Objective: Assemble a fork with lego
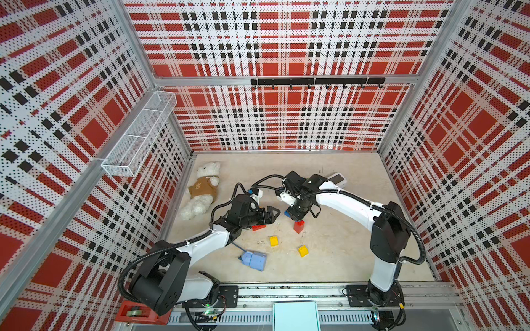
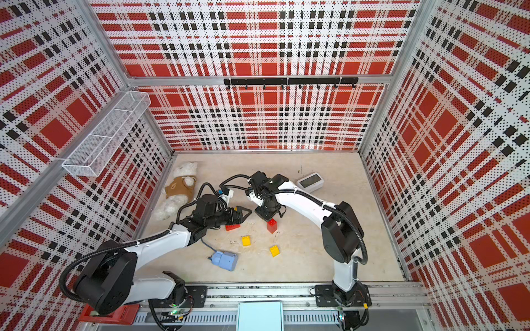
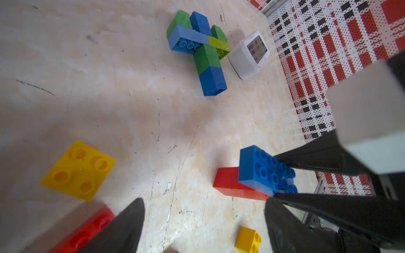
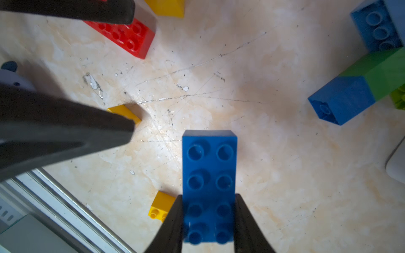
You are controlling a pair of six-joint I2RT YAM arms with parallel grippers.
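My right gripper is shut on the long blue brick (image 4: 209, 168), studs showing, held above the table. To its left, the left gripper stands open, fingers apart, nothing between them. A joined piece of blue and green bricks (image 3: 207, 59) lies at the far side in the left wrist view; its prongs point away and its stem ends in a blue brick. Both top views have the arms hiding that piece. Loose on the table are a yellow brick (image 3: 79, 170), red bricks (image 3: 86, 227) (image 3: 230, 181) and smaller yellow bricks (image 4: 162, 205).
A white device with a screen (image 2: 310, 182) rests near the joined piece. At the left lie a plush toy (image 1: 204, 190) and, nearer the front, a light-blue object (image 1: 252, 260). The table's right side (image 1: 386, 242) is clear. Both grippers are close together.
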